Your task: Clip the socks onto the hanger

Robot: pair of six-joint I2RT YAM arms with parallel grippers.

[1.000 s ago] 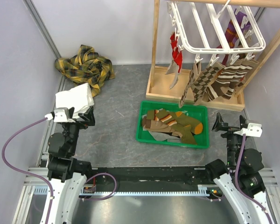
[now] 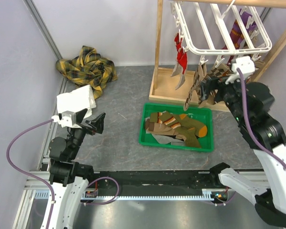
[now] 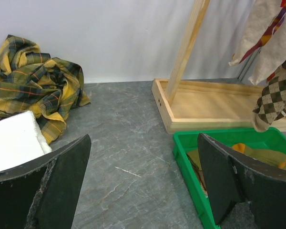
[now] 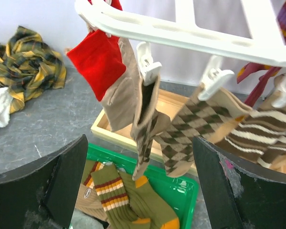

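Observation:
A white clip hanger (image 2: 224, 47) hangs at the upper right. From its clips hang red-cuffed socks (image 4: 97, 64), a pair of checkered brown socks (image 4: 186, 126), striped brown socks (image 4: 257, 138) and purple ones (image 2: 237, 33). The green bin (image 2: 143, 133) below holds olive socks with striped cuffs (image 4: 112, 193), plus brown and grey ones. My right gripper is open in front of the checkered socks, which appear beyond its fingers; in the top view the arm covers part of the striped socks. Over the grey table at left, my left gripper (image 2: 91, 121) stands open and empty.
The hanger stands on a light wooden frame (image 2: 157, 78) with a low tray base behind the bin. A plaid cloth (image 2: 88, 69) and a folded white cloth (image 2: 76, 100) lie at the left. Bare table (image 2: 119, 109) separates them from the bin.
The right arm has risen from the lower right up to the hanging socks at the hanger's front. My left gripper has shifted slightly right. The socks in the bin look unmoved.

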